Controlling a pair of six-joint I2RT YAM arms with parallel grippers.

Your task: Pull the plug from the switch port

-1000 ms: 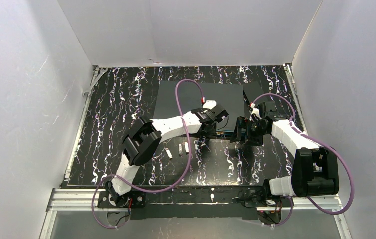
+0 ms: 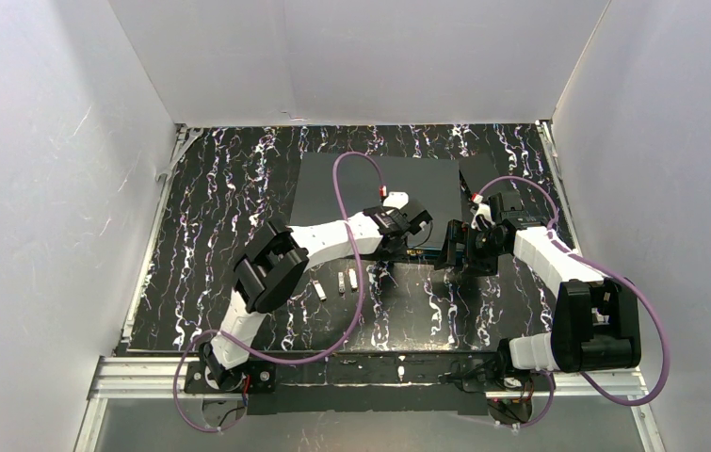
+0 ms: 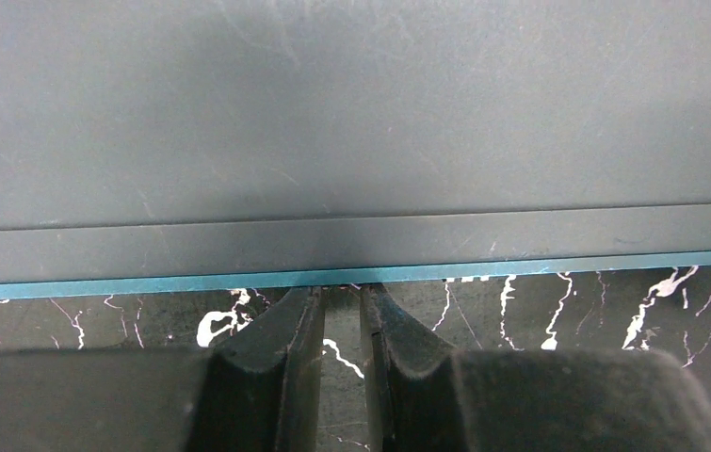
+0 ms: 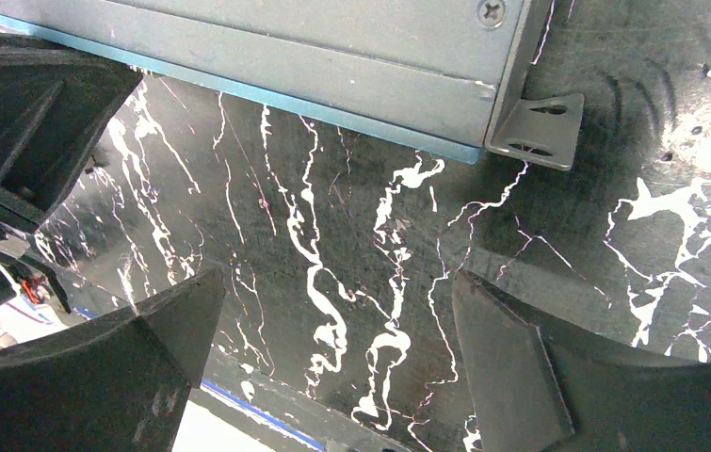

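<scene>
The switch, a wide dark grey box (image 2: 332, 188), lies flat with its front edge toward me. My left gripper is at that front edge, its two fingers narrowly apart. Dark table shows in the gap, but the tips meet the switch's blue lower rim (image 3: 521, 266), and what is between them there is hidden. I can make out neither plug nor port in any view. In the right wrist view, my right gripper stands wide open over bare table, in front of the switch's right end.
Three small pale pieces, among them a white one (image 2: 319, 290), lie left of centre in front of the switch. A metal mounting ear (image 4: 544, 132) juts from the switch's right end. The left gripper's black body (image 4: 40, 122) is close to the right gripper.
The left arm has shifted very slightly to the right since a second ago, its purple cable with it. The right arm looks still.
</scene>
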